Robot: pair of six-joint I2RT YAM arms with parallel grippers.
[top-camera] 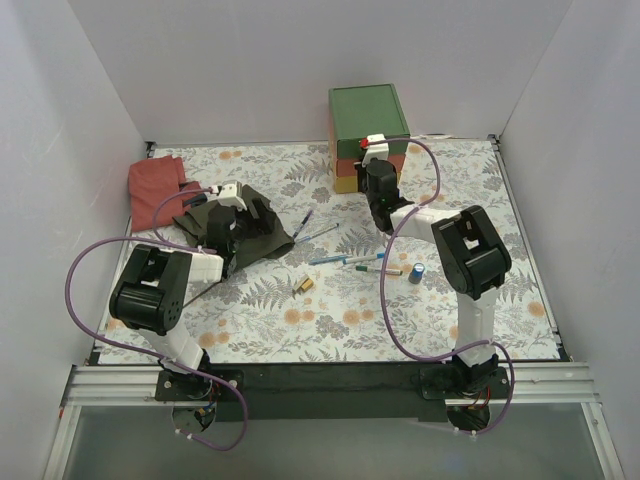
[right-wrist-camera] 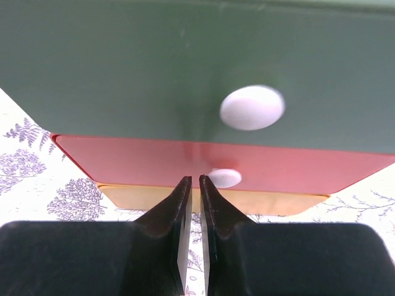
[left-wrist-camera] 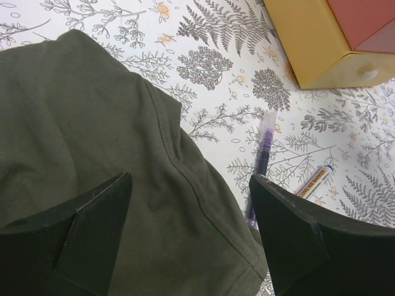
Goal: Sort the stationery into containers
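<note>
The drawer box (top-camera: pixel 368 112) at the back has a green top drawer (right-wrist-camera: pixel 123 74), a red middle drawer (right-wrist-camera: pixel 136 160) and a yellow bottom drawer (right-wrist-camera: pixel 139 197). White knobs show on the green and red fronts. My right gripper faces these fronts, its fingertips a narrow gap apart around no visible object. Wide open and empty, my left gripper is over a dark green cloth (left-wrist-camera: pixel 142 148). A purple pen (top-camera: pixel 303 223), a thin white-and-blue pen (top-camera: pixel 318 232), a blue marker (top-camera: pixel 327 260), a light-blue one (top-camera: pixel 363 258) and a green-ended one (top-camera: pixel 378 270) lie mid-table.
A small yellowish item (top-camera: pixel 303 284) lies in front of the markers, and a blue cylindrical item (top-camera: pixel 416 273) stands to their right. Red cloth (top-camera: pixel 153 192) covers the far left. The table's front middle and right side are clear.
</note>
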